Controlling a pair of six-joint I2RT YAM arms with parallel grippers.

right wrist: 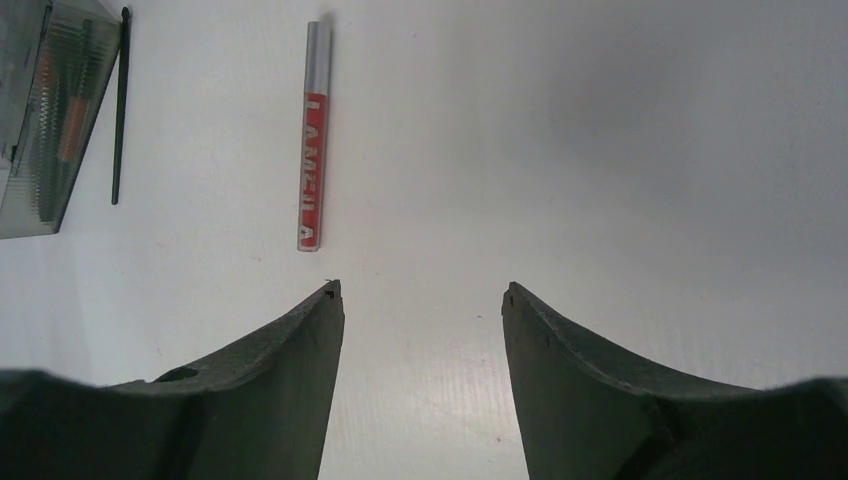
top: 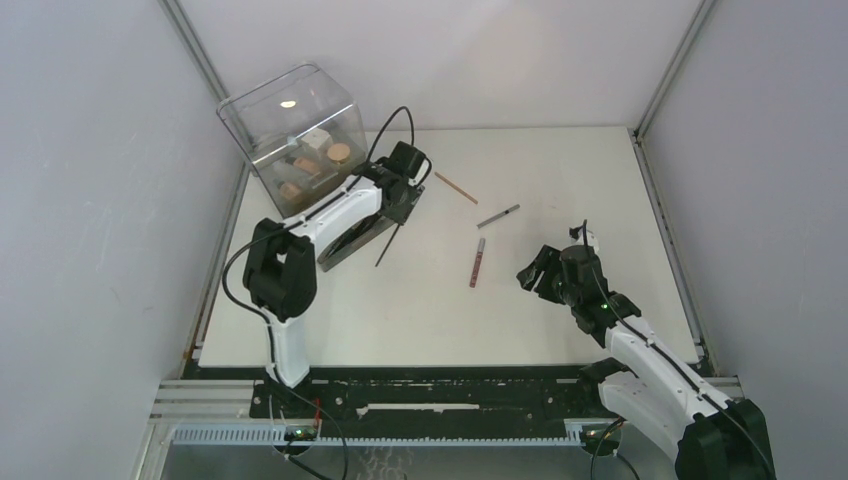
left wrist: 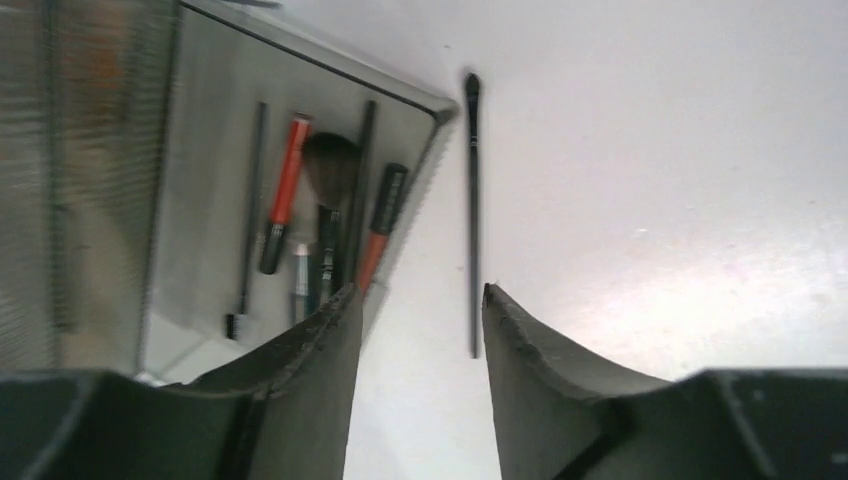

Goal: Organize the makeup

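Note:
My left gripper hangs part open over the clear organizer's lower drawer, which holds a fluffy brush, red-and-black pens and thin sticks. A thin black brush lies just outside it, between the fingertips' line of sight; nothing shows held. My right gripper stands open and empty over the table. Ahead of it lies a red-and-silver tube. A tan pencil and a grey pen lie farther back.
The organizer's domed case with jars and boxes sits at the back left. The table's right and front areas are largely clear.

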